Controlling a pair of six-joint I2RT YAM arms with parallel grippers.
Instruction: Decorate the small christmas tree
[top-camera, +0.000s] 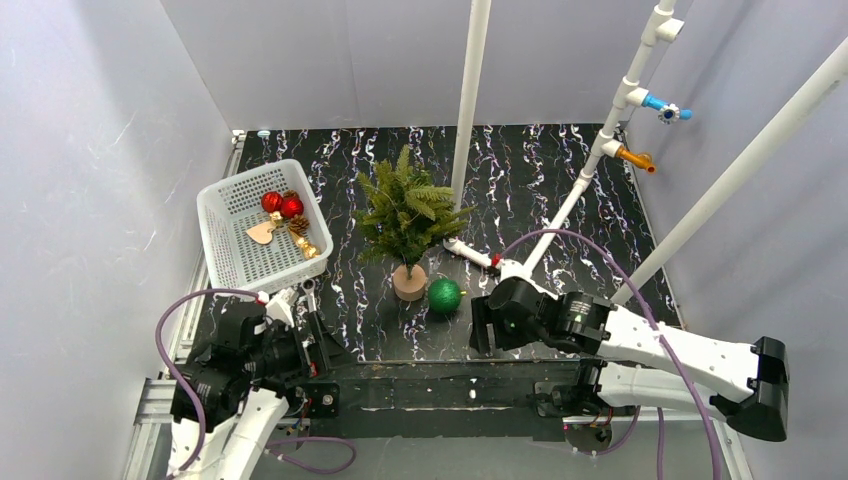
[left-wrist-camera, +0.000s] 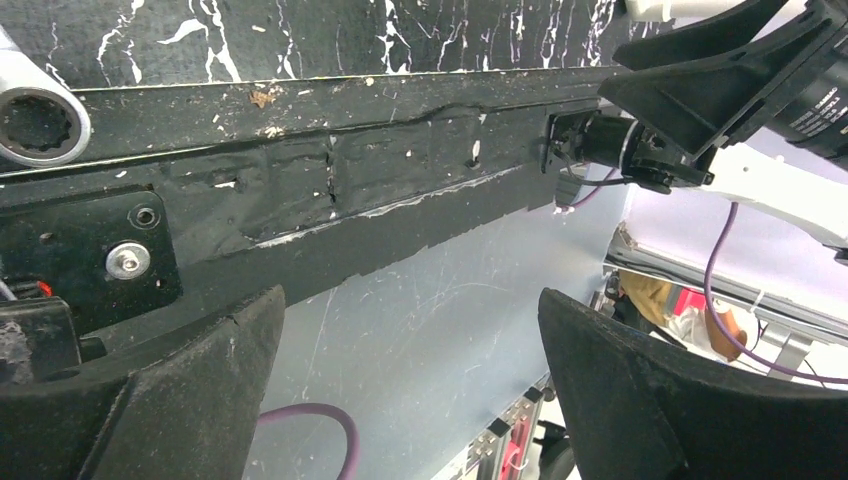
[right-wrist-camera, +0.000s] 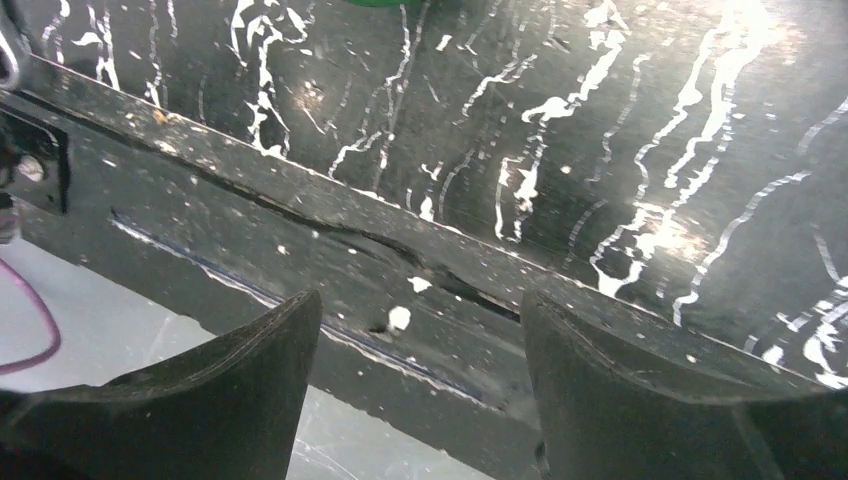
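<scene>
The small green tree (top-camera: 408, 205) stands upright on its round wooden base (top-camera: 409, 283), mid-table. Right beside that base, on the tabletop, lies the green glitter ball (top-camera: 445, 295); just a sliver of the ball (right-wrist-camera: 380, 2) shows at the top edge of the right wrist view. My right gripper (top-camera: 481, 326) is low near the front edge, to the right of the ball, its fingers apart and empty. Left of the tree base and in front of the basket, my left gripper is open with nothing held.
A white basket (top-camera: 215, 250) at the left holds red balls (top-camera: 291, 207), a wooden heart (top-camera: 262, 232), a pinecone (top-camera: 298, 224) and gold ornaments. White pipes (top-camera: 470, 100) rise behind and right of the tree. A wrench end (left-wrist-camera: 45, 130) lies near my left gripper.
</scene>
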